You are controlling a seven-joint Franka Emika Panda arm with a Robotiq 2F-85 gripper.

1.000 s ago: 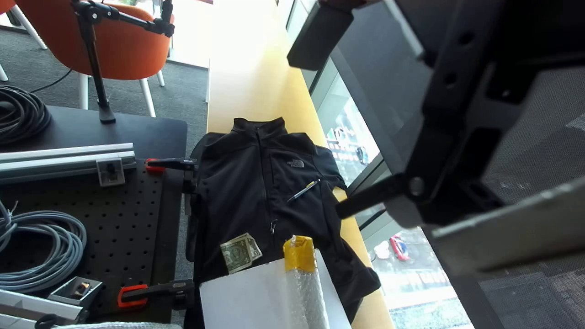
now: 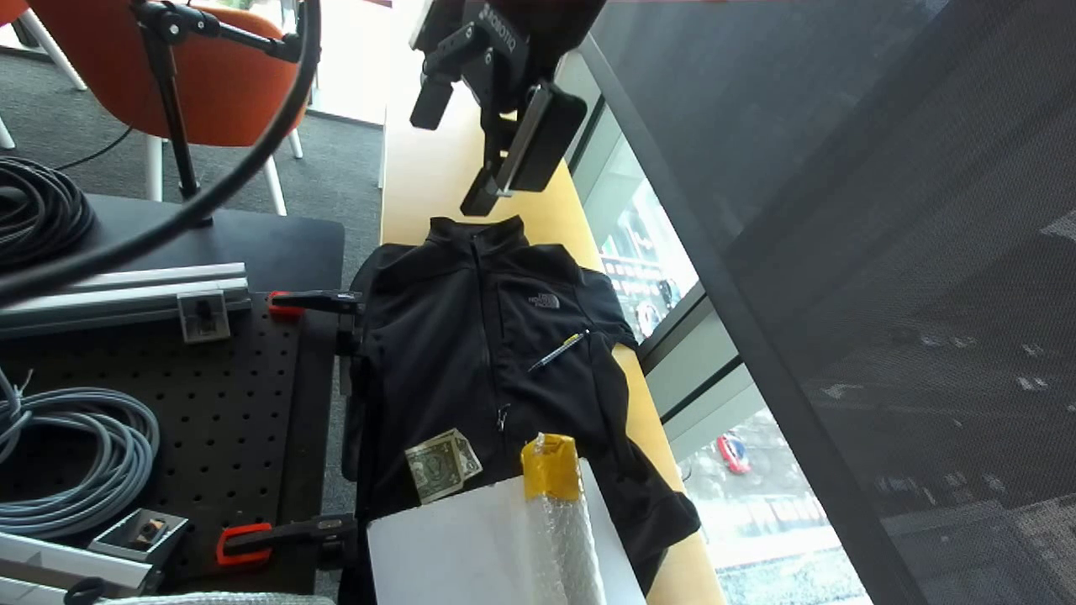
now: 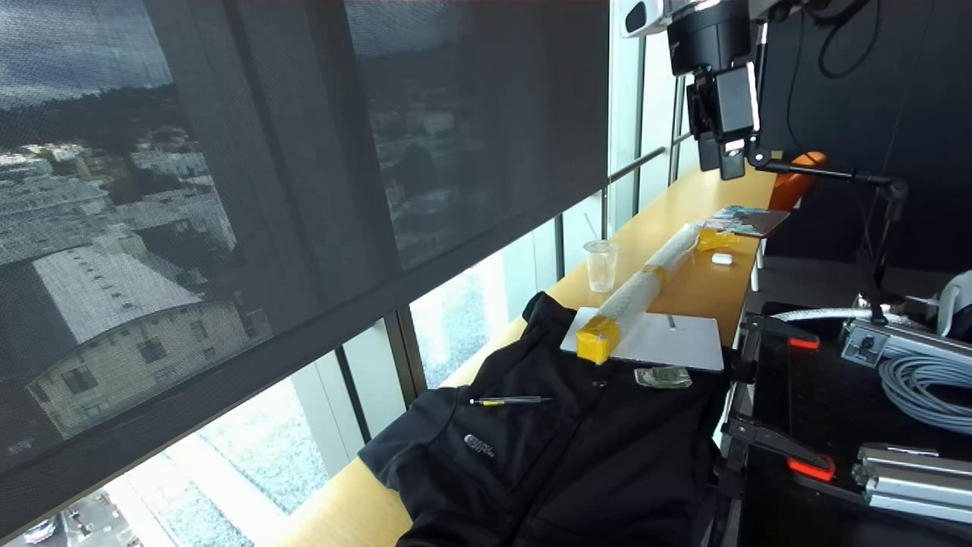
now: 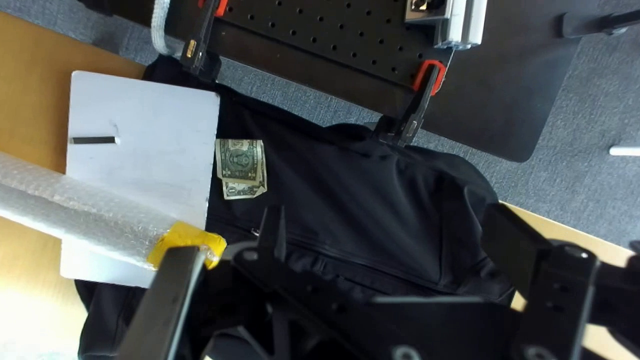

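Note:
A black zip jacket (image 2: 429,333) lies spread on the long wooden table. On its chest rests a pen (image 2: 557,351), and lower down lie some folded dollar bills (image 2: 435,467). A flat silver-white panel (image 4: 144,144) covers the jacket's lower end, and a bubble-wrapped roll (image 2: 567,539) with yellow tape on its end lies across the panel. My gripper (image 2: 484,149) hangs open in the air above the jacket, touching nothing. In the wrist view its fingers (image 4: 162,306) stand wide apart over the black cloth, hiding part of it; the pen does not show there.
Beyond the roll stand a clear plastic cup (image 3: 601,265) and a small white case (image 3: 721,259). Two clamps (image 2: 313,302) edge the black perforated bench (image 2: 232,403) along one side. A dark window shade (image 3: 301,182) runs along the other.
The jacket and the things on it have not moved.

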